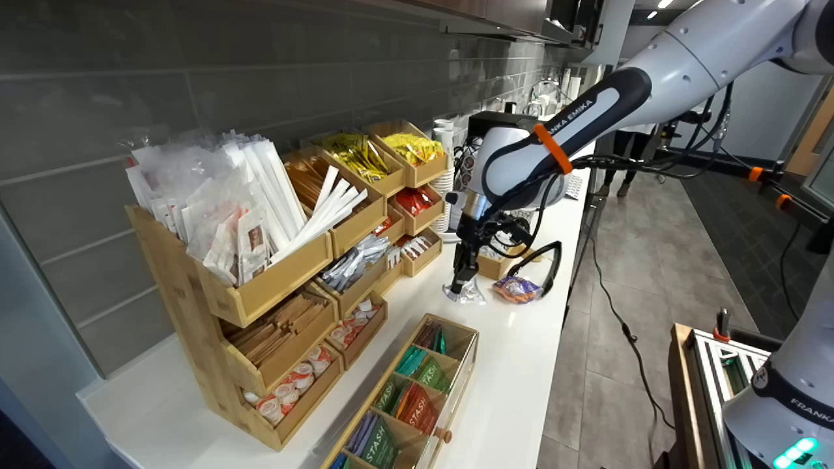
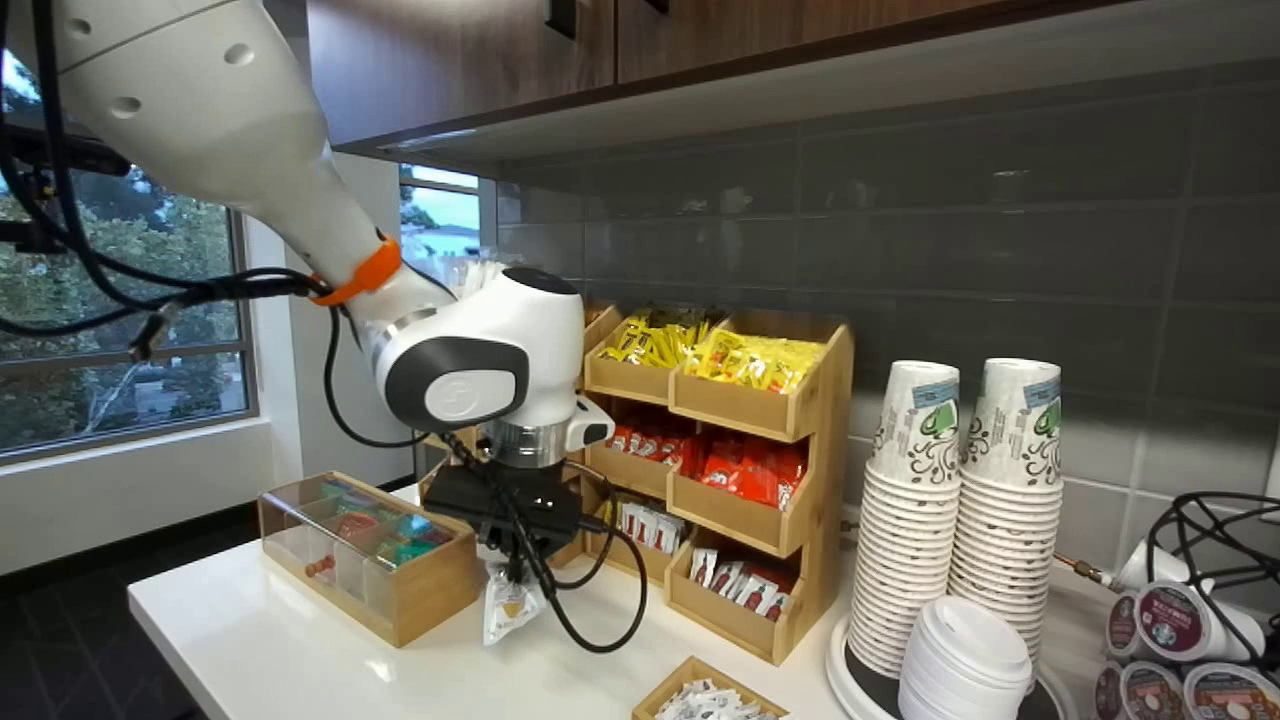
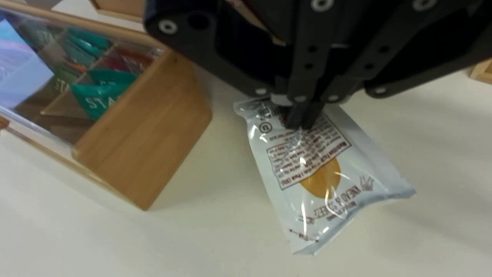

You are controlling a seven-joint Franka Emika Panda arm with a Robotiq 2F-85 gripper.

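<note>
In the wrist view my gripper is shut on the upper part of a white plastic packet (image 3: 295,203). A nutrition panel, an orange oval and "Knead & squeeze" lettering show on its face. The same packet (image 2: 509,606) hangs tilted under the gripper in exterior view 2, and it looks clear of the white counter. From exterior view 1 only a shiny bit of the packet (image 1: 469,294) is visible below the fingers (image 1: 461,273).
A tea box (image 1: 469,352) with a clear front stands close by. Tiered wooden racks (image 1: 270,301) of condiments line the wall. A purple-orange packet (image 1: 517,289) and a small wooden bin (image 2: 672,694) lie nearby. Stacked cups (image 2: 908,564) stand farther along.
</note>
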